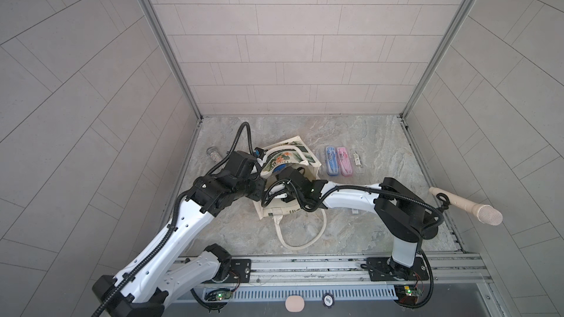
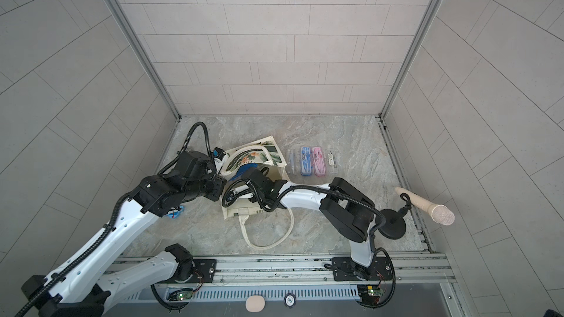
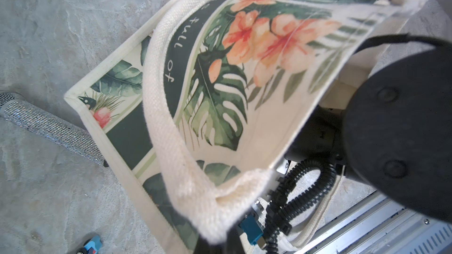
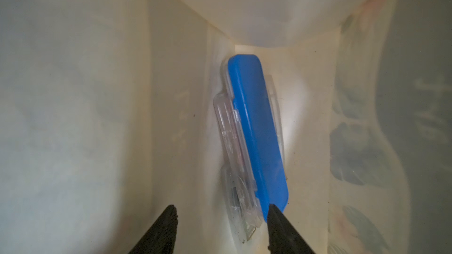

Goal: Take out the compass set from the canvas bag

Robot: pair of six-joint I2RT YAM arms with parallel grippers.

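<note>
The cream canvas bag (image 1: 267,208) with a leaf and flower print lies on the table, its mouth spread. My left gripper is shut at the base of one handle, where the bag's cloth meets its fingertips. Inside the bag, the right wrist view shows a long blue case (image 4: 259,131) leaning along the bottom, with clear plastic cases (image 4: 233,145) beside and beneath it. I cannot tell which of these is the compass set. Above their near end, my right gripper is open, nothing between its fingers.
To the right of the bag lie a blue case (image 1: 332,160), a pink case (image 1: 345,160) and a small white item (image 1: 357,159). A glittery tube (image 3: 56,129) lies left of the bag. The bag's walls stand close around my right gripper.
</note>
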